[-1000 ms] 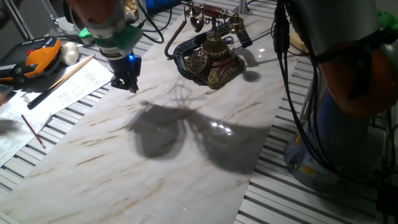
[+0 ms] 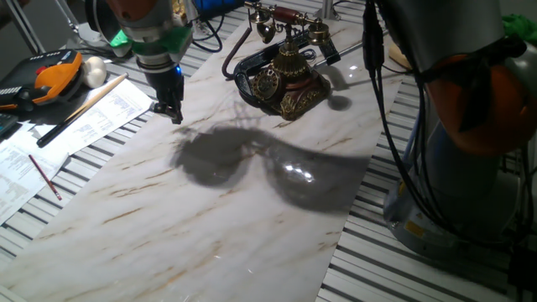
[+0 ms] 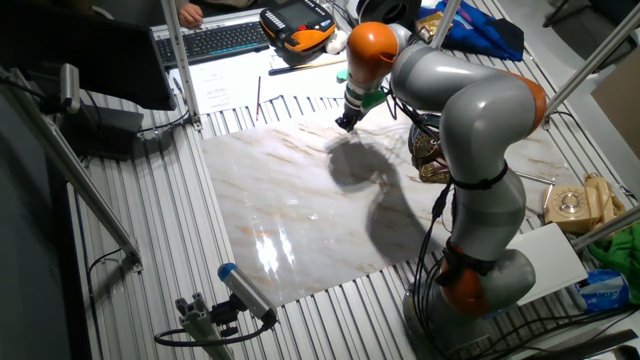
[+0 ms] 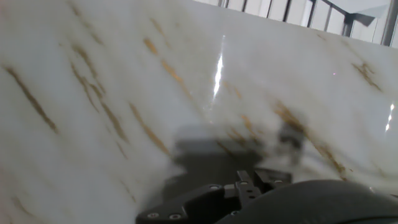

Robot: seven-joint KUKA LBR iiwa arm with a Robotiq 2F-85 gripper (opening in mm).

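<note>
My gripper (image 2: 174, 112) hangs above the marble-patterned board, left of an ornate old-style telephone (image 2: 289, 84) in exterior view 1. The telephone is dark red and gold, with its handset lying across the top. In exterior view 2 the gripper (image 3: 347, 124) is over the board's far side, while my arm covers much of the telephone (image 3: 428, 150). Along the bottom of the wrist view, the dark fingers (image 4: 247, 190) come close together, with no object visible between them. A dark rounded part hides some of the gripper there.
The marble-patterned board (image 2: 126, 226) is largely bare, crossed by my arm's shadow. Papers (image 2: 101, 113), a pencil (image 2: 46, 176) and an orange-black device (image 2: 38, 80) lie at the left. A beige telephone (image 3: 575, 205) stands beyond the board. A camera on a post (image 3: 245, 290) rises near the board's edge.
The gripper has shifted only slightly, and the arm's links and their shadow on the board have moved. The ornate telephone stays put. A blurred shape at the far left edge is gone.
</note>
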